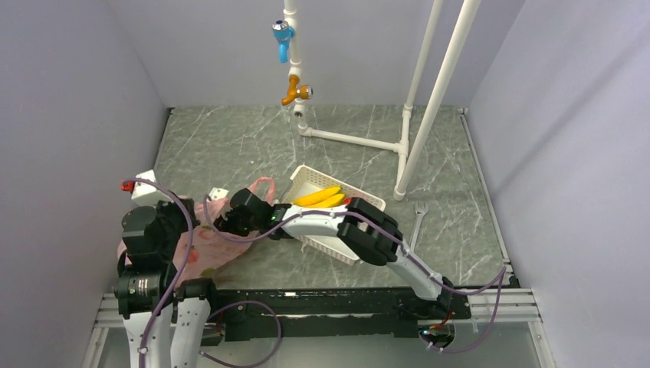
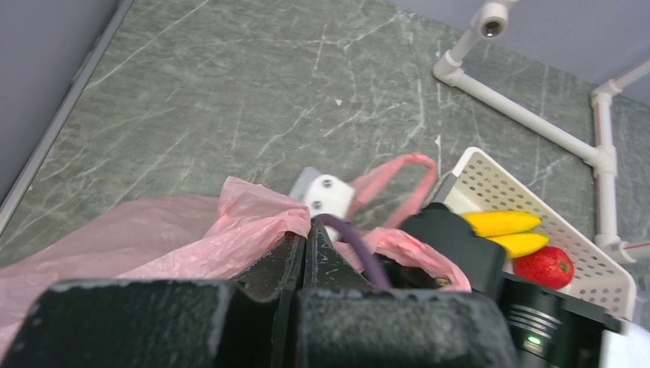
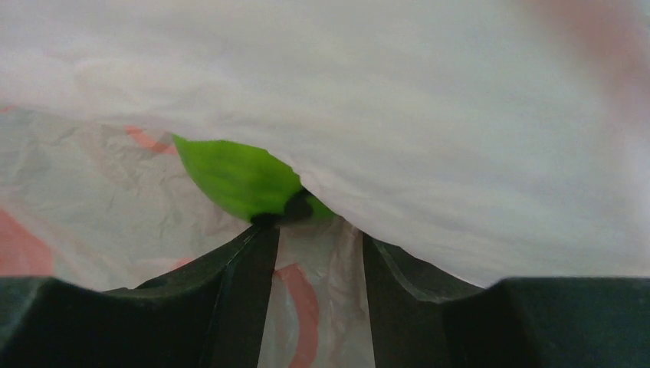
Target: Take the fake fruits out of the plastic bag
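The pink plastic bag [image 1: 205,253] lies at the left of the counter. My left gripper is shut on the bag's edge, a fold of it pinched at the fingertips. Inside the bag, my right gripper has its fingers apart, with nothing clearly held. Just ahead of its left fingertip is a smooth green fake fruit [image 3: 238,176], partly covered by a fold of plastic. Yellow bananas [image 1: 320,197] and a red fruit [image 2: 544,266] rest in the white basket [image 2: 548,201]. Red and green shapes show faintly through the bag; which fruits they are cannot be told.
The right arm [image 1: 310,222] crosses above the basket. White pipes [image 1: 356,140] with taps [image 1: 294,93] stand at the back. A wrench [image 1: 418,225] lies to the right. Bare counter [image 1: 222,146] stretches behind the bag.
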